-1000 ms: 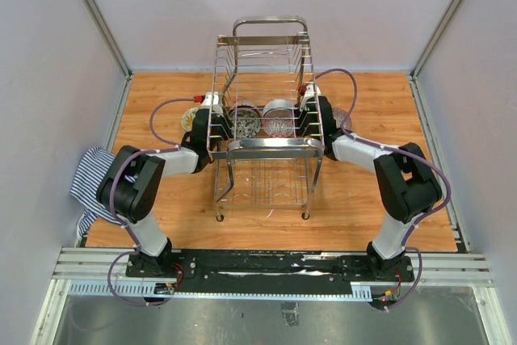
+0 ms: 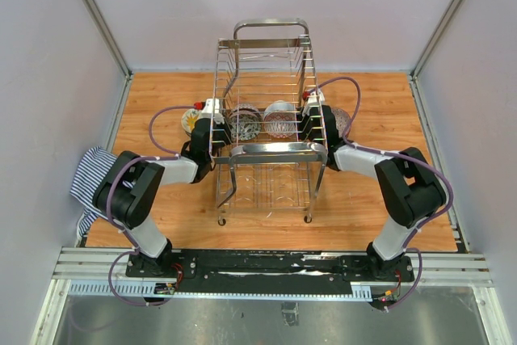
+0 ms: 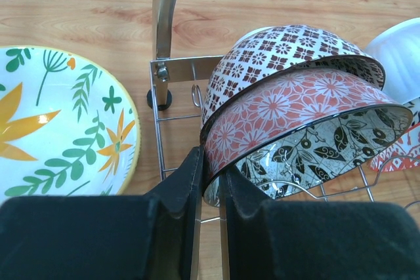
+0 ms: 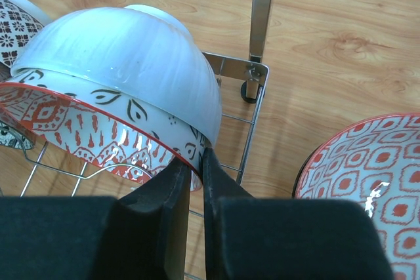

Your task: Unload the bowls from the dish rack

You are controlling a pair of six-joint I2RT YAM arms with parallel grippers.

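Two nested bowls lean in the left part of the dish rack (image 2: 275, 151): a pink flowered bowl (image 3: 289, 106) in front and a brown-and-white patterned bowl (image 3: 295, 40) behind. My left gripper is shut on the rim of the pink bowl. On the right side of the rack, a red-patterned bowl (image 4: 85, 122) leans with a white-blue bowl (image 4: 125, 44) over its back. My right gripper is shut on the red-patterned bowl's rim; whether the white-blue bowl's rim is also between the fingers I cannot tell.
A yellow-flowered bowl or plate (image 3: 65, 122) sits on the table left of the rack. Another red-patterned bowl (image 4: 374, 188) stands to the right. A striped cloth (image 2: 93, 179) lies at far left. The rack's upper tier is empty and rises over both grippers.
Within the last second the rack has shifted very slightly toward the front, and both arms have moved a little the same way.
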